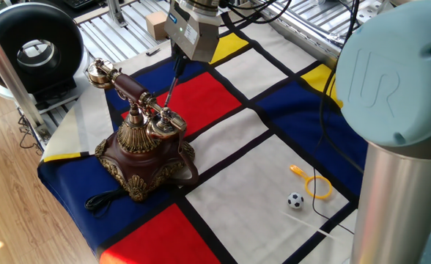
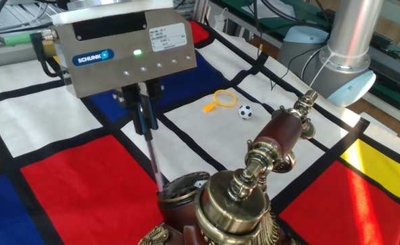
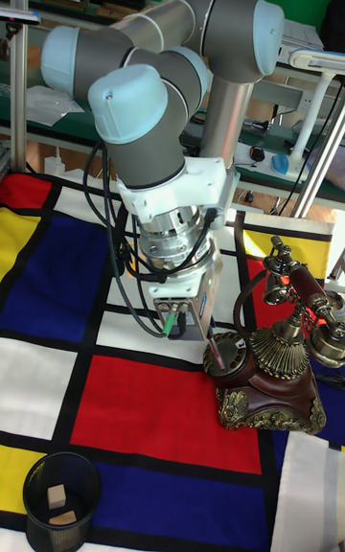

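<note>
An ornate brown and brass rotary telephone [image 1: 133, 139] stands on the cloth, its handset [image 2: 281, 139] resting across the top. My gripper [image 2: 145, 129] is shut on a thin, light-coloured stick [image 2: 154, 162], which slants down from the fingers. The lower end of the stick reaches the phone's dial [image 3: 224, 353]. Whether it sits in a finger hole or just touches the dial face cannot be made out. In the first exterior view the handset end hides most of the dial, and the gripper [image 1: 179, 64] is above and behind the phone.
On the cloth's white patch lie a small football [image 1: 295, 200] and a yellow ring-shaped toy [image 1: 318, 187], apart from the phone. A black mesh cup [image 3: 61, 503] with wooden blocks stands at a corner. The red patch [image 3: 153, 414] beside the phone is clear.
</note>
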